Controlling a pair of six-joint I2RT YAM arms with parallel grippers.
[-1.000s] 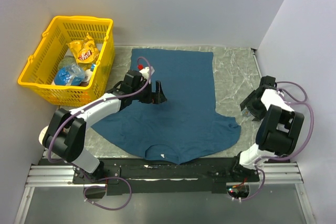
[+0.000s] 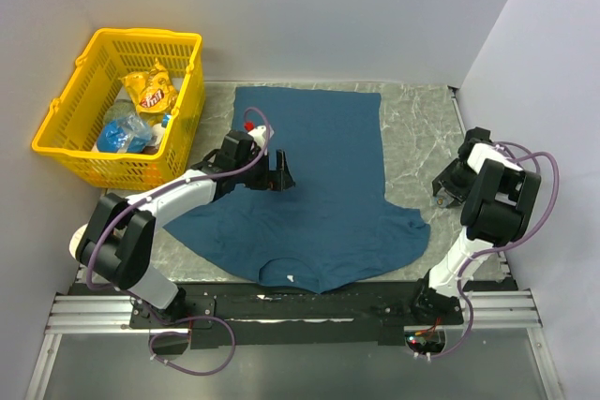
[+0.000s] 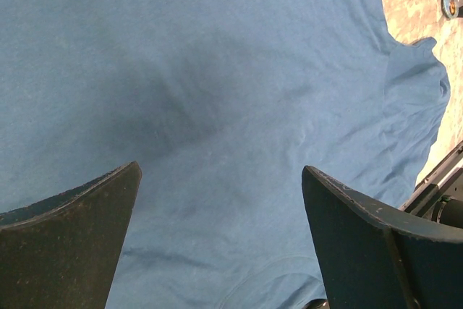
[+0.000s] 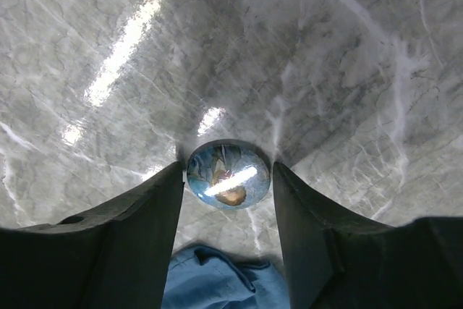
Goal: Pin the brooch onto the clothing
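A round, shiny brooch (image 4: 228, 177) with a bluish, brown-flecked face lies on the marble-patterned tabletop at the right, off the cloth. My right gripper is low over it, one finger (image 4: 171, 186) at each side, with only a sliver of space showing beside the brooch. From above, the brooch (image 2: 443, 200) peeks out by those fingertips. The blue garment (image 2: 323, 185) is spread flat across the middle of the table. Above its left part hangs my left gripper, wide open, just bare fabric visible between its fingers.
A yellow basket (image 2: 194, 91) holding a chip bag (image 2: 151, 91) and other packages stands at the back left. The garment's sleeve end (image 4: 210, 280) lies close to the brooch. Bare tabletop (image 2: 417, 128) extends behind the right gripper.
The right gripper has shifted slightly toward the table back, and its fingers have drawn closer around the brooch. My left gripper has moved slightly, toward the front and left.
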